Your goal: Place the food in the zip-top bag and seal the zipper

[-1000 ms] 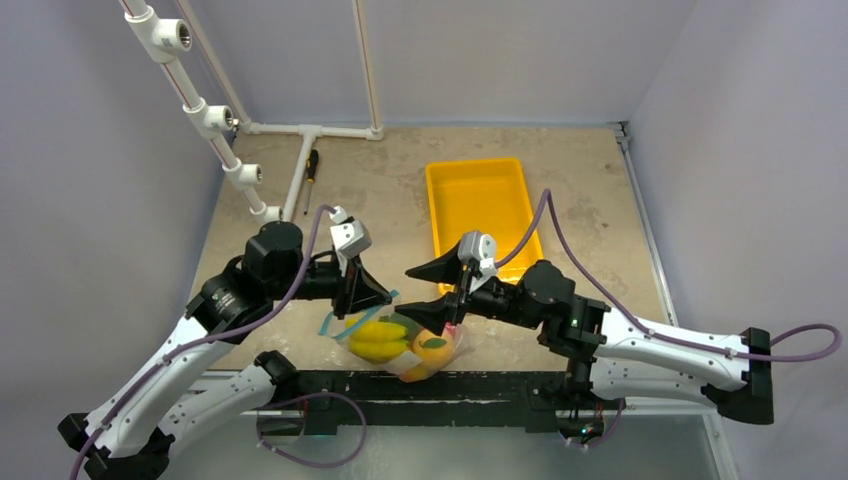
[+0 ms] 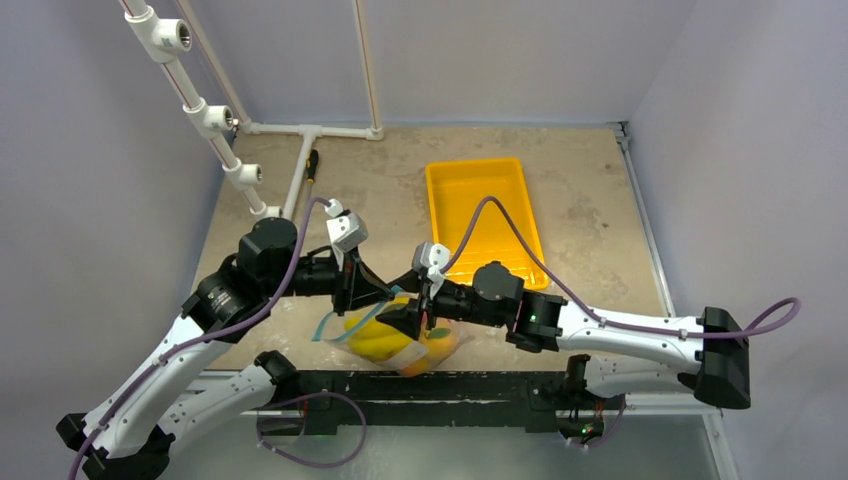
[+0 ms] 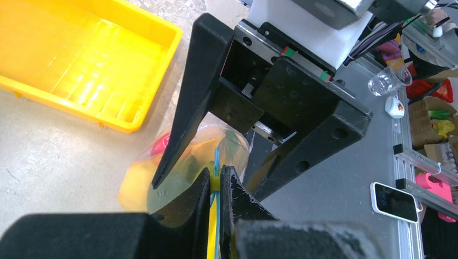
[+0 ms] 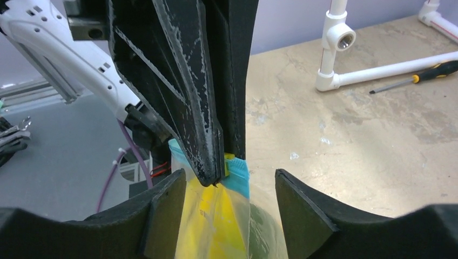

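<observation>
The clear zip top bag (image 2: 405, 357) lies near the table's front edge with yellow and orange food (image 2: 374, 340) inside. Its blue zipper strip (image 2: 330, 325) faces up. My left gripper is shut on the strip, by a small yellow slider (image 3: 215, 182) pinched between its fingertips. Around the bag's top, my right gripper (image 2: 398, 302) stands part open, its fingers (image 4: 308, 216) to either side of the strip and of the left fingertips. The right fingers look clear of the bag. Part of the strip is hidden behind the two grippers.
An empty yellow tray (image 2: 480, 210) stands behind the right arm. A screwdriver (image 2: 312, 165) lies at the back left beside white pipes (image 2: 305, 170). The table is bare at the right and between tray and pipes.
My right gripper has moved left toward the left fingertips, and its fingers have come closer together. The left gripper keeps its hold on the strip, nearly still.
</observation>
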